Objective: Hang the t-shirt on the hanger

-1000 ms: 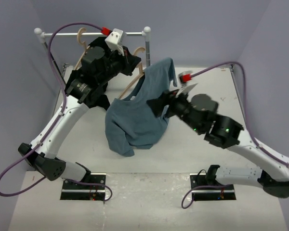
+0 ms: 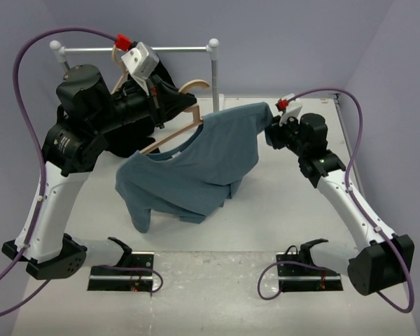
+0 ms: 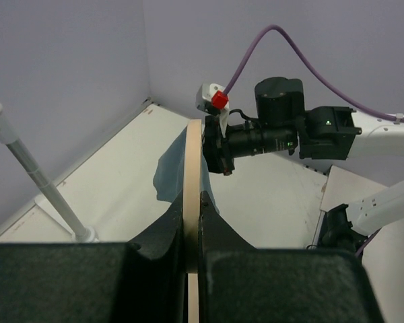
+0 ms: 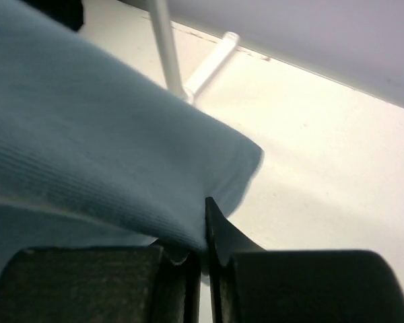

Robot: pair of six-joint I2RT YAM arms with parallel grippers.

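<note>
The blue-grey t shirt (image 2: 196, 164) hangs from a wooden hanger (image 2: 173, 140), with the hanger's left arm bare above the neckline and its right arm covered by cloth. My left gripper is shut on the hanger near the base of its hook (image 2: 194, 85). At the right, my right gripper (image 2: 273, 131) is at the shirt's outstretched corner. The right wrist view shows its fingers shut on a fold of the t shirt (image 4: 121, 155), and the cloth is drawn out toward it. How far the hanger reaches inside that side is hidden.
Behind the left arm stands a white rack (image 2: 154, 49) with a dark garment (image 2: 129, 136) on another hanger. Its right post (image 2: 215, 77) is close to the held hanger's hook. The floor in front of the shirt and to its right is clear.
My right gripper has moved to the right and now has hold of the shirt's right corner. The left gripper moved left with the hanger, and the shirt is now stretched wider.
</note>
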